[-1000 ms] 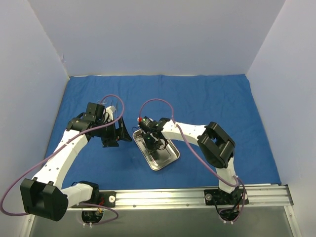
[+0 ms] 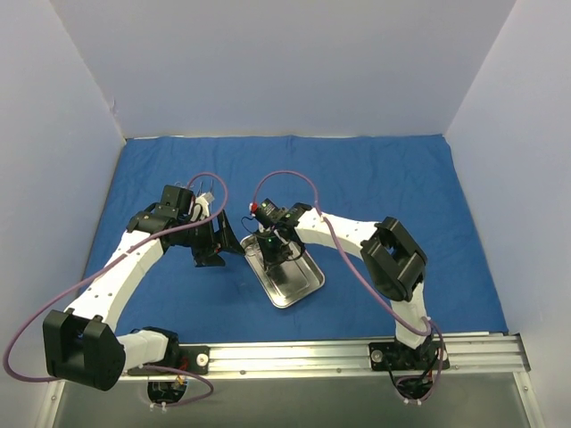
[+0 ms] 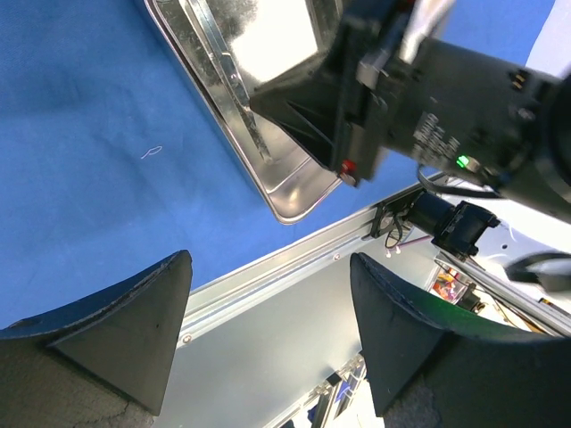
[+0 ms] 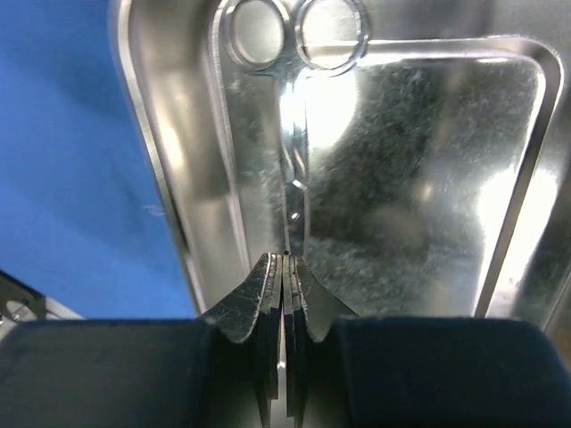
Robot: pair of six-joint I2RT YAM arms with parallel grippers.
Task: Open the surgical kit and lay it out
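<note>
A shallow metal tray (image 2: 302,290) sits on the blue cloth, partly covered by my right arm. Inside it lies a pair of scissors (image 4: 295,134), ring handles at the top of the right wrist view and the other end running down toward my right gripper. That gripper's fingertips are pressed together over the scissors, and nothing shows between them; whether they touch the scissors I cannot tell. My left gripper is open and empty, left of the tray in the top view. A slim metal instrument (image 3: 230,76) is visible in the tray from the left wrist.
Several slim metal instruments (image 2: 204,186) lie on the cloth at the upper left, partly behind the left arm. The blue cloth (image 2: 410,187) is bare on the right. A metal rail (image 2: 294,352) runs along the front edge.
My right gripper shifted slightly over the tray and now stands over its left part. The left gripper moved slightly right.
</note>
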